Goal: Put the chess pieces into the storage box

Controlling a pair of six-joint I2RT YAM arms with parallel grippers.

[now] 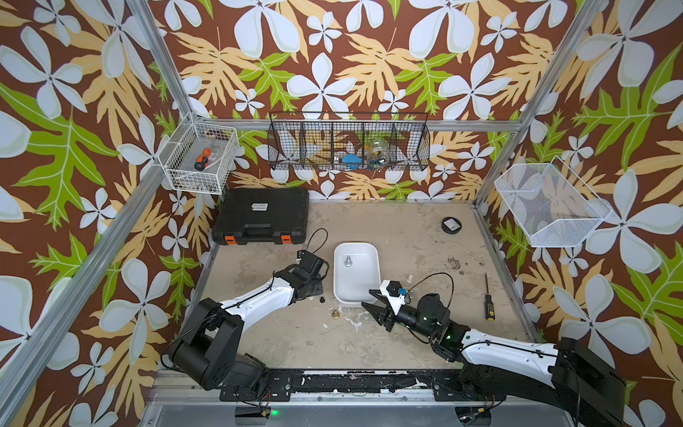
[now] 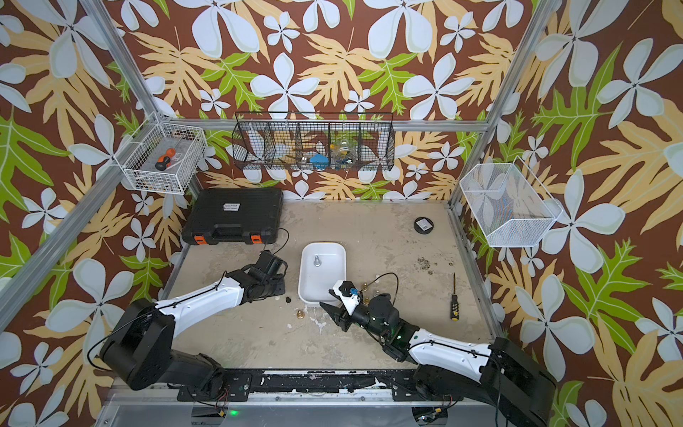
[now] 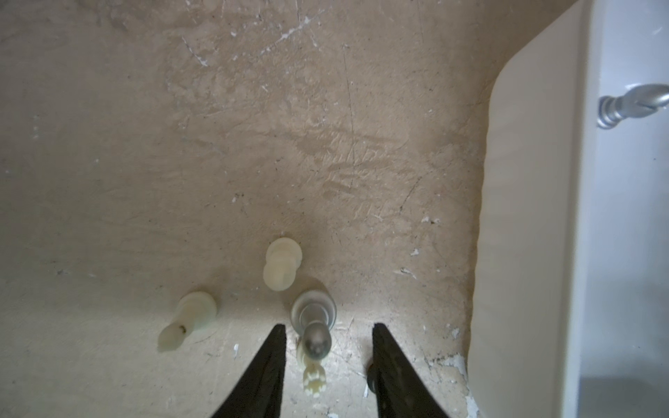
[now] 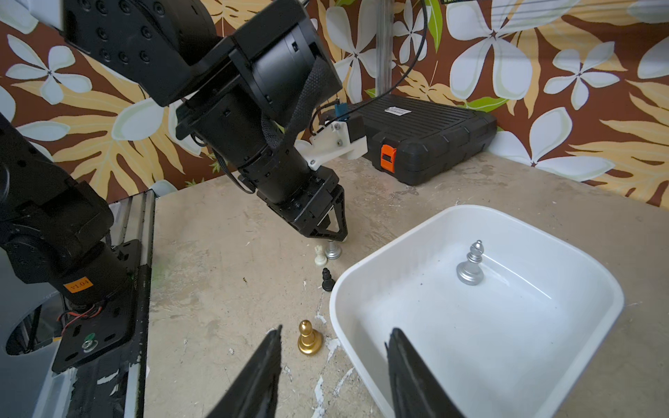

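Note:
A silver piece [image 1: 348,261] stands inside the white storage box [image 1: 358,288]. My left gripper is open above the table left of the box, a silver pawn [image 3: 315,324] showing between its fingers, not gripped. Around it stand pale pieces, including one nearer the middle [image 3: 281,264], one farther left [image 3: 189,319], and a crowned one [image 3: 314,379] partly hidden. A black piece [image 4: 327,280] and a gold pawn [image 4: 307,338] stand by the box's near left corner. My right gripper is open and empty, beside the box's near right corner.
Behind the left arm lies a black case [image 1: 261,217]. A screwdriver [image 1: 488,307] and a round black object [image 1: 451,225] lie on the right, with small pieces on the table between them and the box. Wire baskets [image 1: 348,144] hang along the back wall.

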